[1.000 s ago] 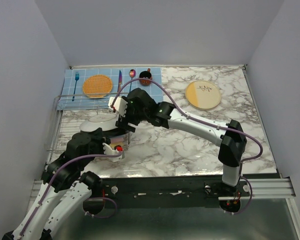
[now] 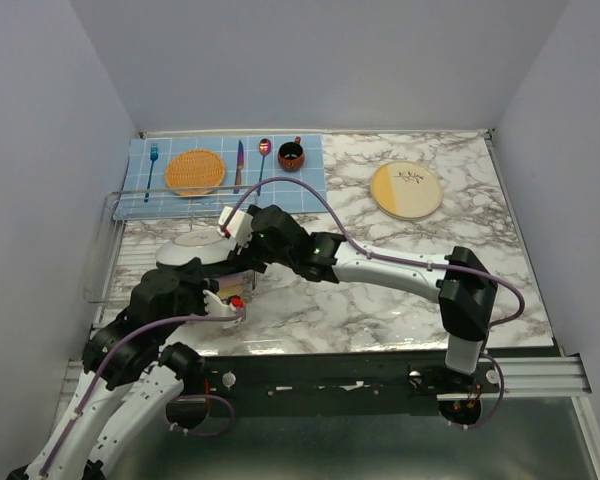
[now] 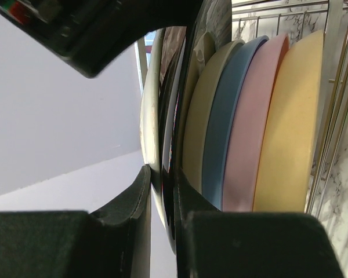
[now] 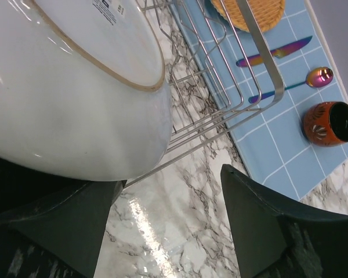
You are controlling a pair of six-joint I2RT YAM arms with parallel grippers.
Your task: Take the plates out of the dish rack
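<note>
My left gripper is shut on the edges of a white plate (image 3: 152,121) and a black plate (image 3: 188,75), pinched together; whether anything else sits between is unclear. In the top view the white plate (image 2: 195,247) lies above the rack (image 2: 108,235), the black plate (image 2: 235,266) showing past its edge. The right gripper stands partly open, nothing visible between its fingers. Its left finger (image 4: 84,223) is close beside the white plate (image 4: 87,127) and the dark plate (image 4: 23,185); contact cannot be told.
Several coloured dishes, including a blue one (image 3: 223,110), a pink one (image 3: 252,133) and a yellow one (image 3: 290,121), stand in the rack. A cream-and-yellow plate (image 2: 410,190) lies on the marble counter. Behind the rack, a mug (image 2: 291,156) and cutlery rest on a blue mat (image 2: 205,150).
The right gripper has come toward the front of the counter, closer to the plates. The white and black plates have shifted slightly left. My left arm is almost still.
</note>
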